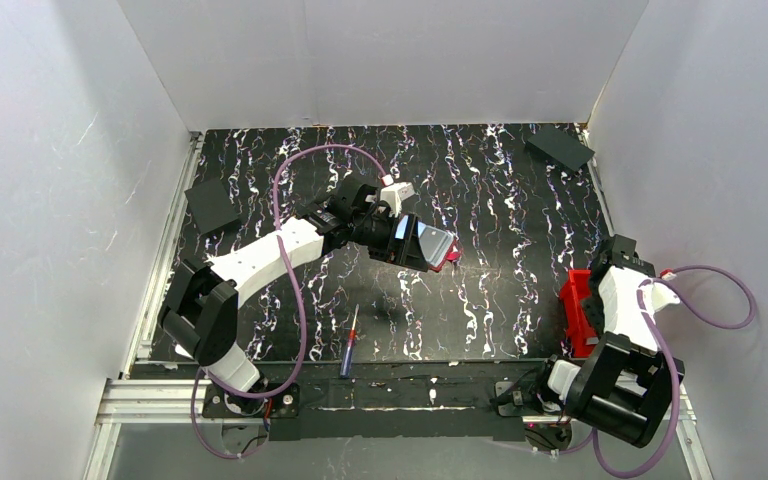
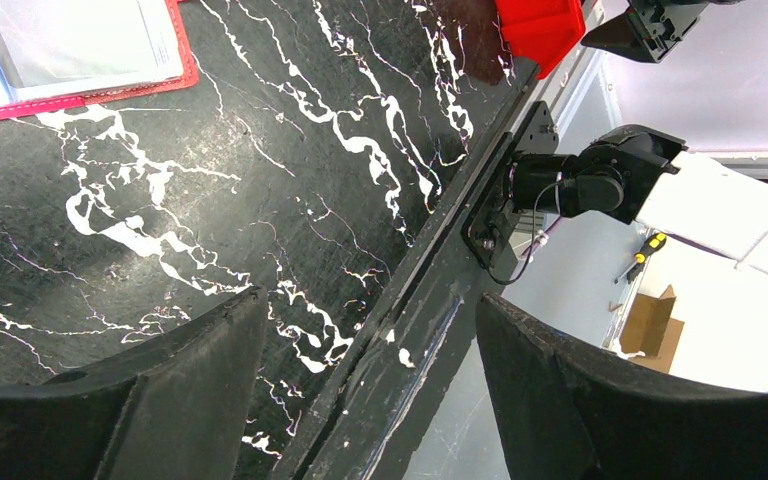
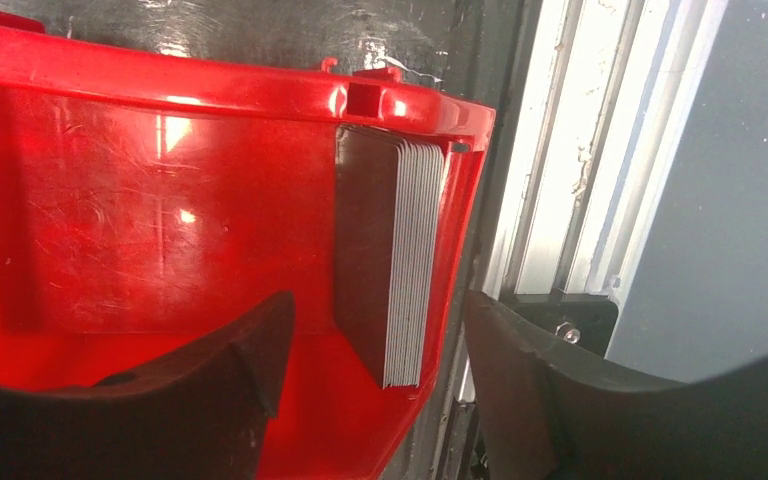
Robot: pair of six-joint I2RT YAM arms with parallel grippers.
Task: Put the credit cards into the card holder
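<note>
A red-edged card holder with clear sleeves lies mid-table, partly under my left gripper; in the left wrist view the holder is at upper left and my left gripper stands open, empty. At the right edge a red bin sits under my right arm. In the right wrist view, a stack of cards stands on edge against the bin's end wall, and my right gripper is open just beside it, nothing between its fingers.
A screwdriver lies near the front edge. Dark plates lie by the side walls. The middle-back of the table is clear.
</note>
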